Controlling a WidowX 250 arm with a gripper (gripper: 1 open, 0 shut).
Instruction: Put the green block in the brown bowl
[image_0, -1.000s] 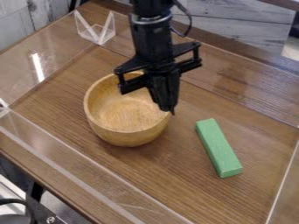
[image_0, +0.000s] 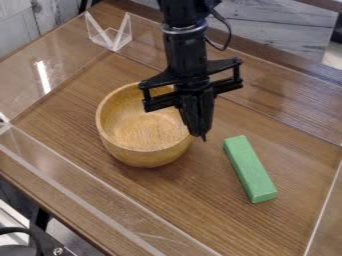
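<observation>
The green block (image_0: 250, 169) lies flat on the wooden table, right of the brown bowl (image_0: 123, 140). The bowl's inside, where it shows, is empty. My black gripper (image_0: 199, 125) points down over the bowl's right rim, left of the block and apart from it. Its fingers are together with nothing seen between them. The arm and gripper hide the bowl's back right rim.
A clear plastic piece (image_0: 110, 32) stands at the back left of the table. Dark cables (image_0: 30, 238) hang past the front left edge. Bare tabletop (image_0: 201, 210) lies in front of the bowl and block.
My gripper has shifted slightly to the right and a little lower. The bowl and green block have not moved.
</observation>
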